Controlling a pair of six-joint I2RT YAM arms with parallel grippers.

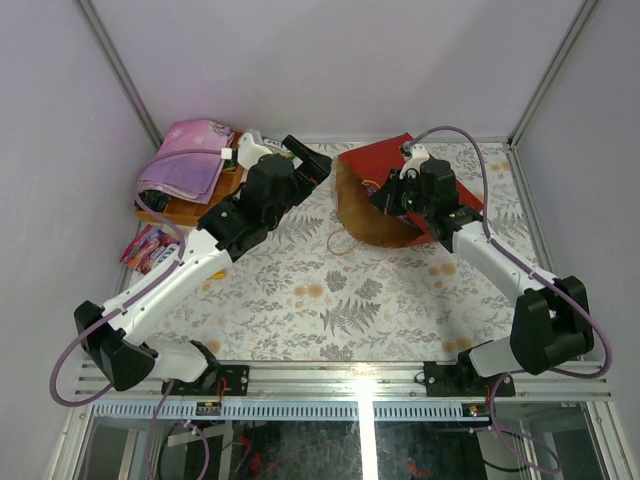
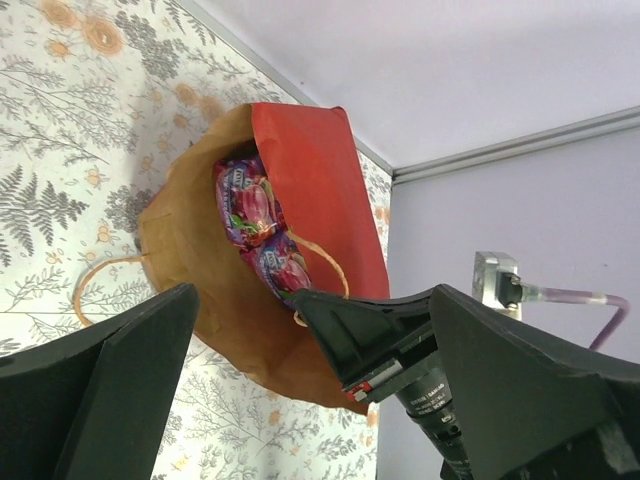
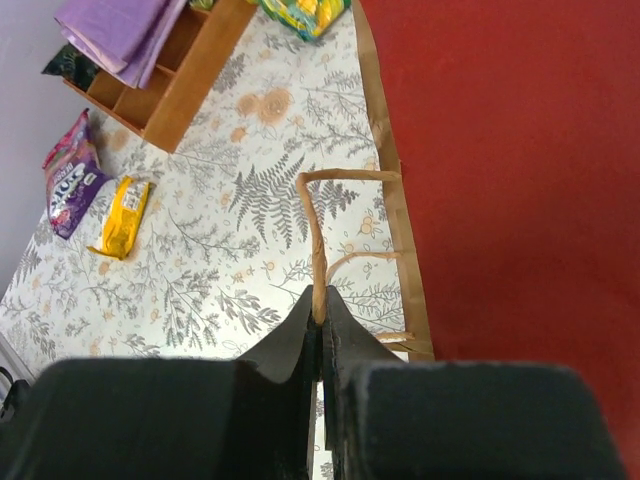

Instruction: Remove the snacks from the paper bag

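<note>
The red paper bag point(image 1: 386, 156) lies on its side at the right of the table, its brown inside point(image 2: 225, 310) facing out. Two purple snack packs point(image 2: 245, 200) lie inside it. My right gripper point(image 1: 388, 198) is at the bag's mouth, shut, with the twisted handle point(image 3: 312, 225) at its tips; whether it grips the handle is unclear. My left gripper point(image 1: 310, 158) is raised left of the bag, open and empty, facing the bag.
An orange organizer point(image 3: 190, 95) with pink and purple cloth stands at the back left. Purple point(image 3: 75, 185), yellow point(image 3: 123, 220) and green point(image 3: 300, 10) snack packs lie around it. The front middle of the table is clear.
</note>
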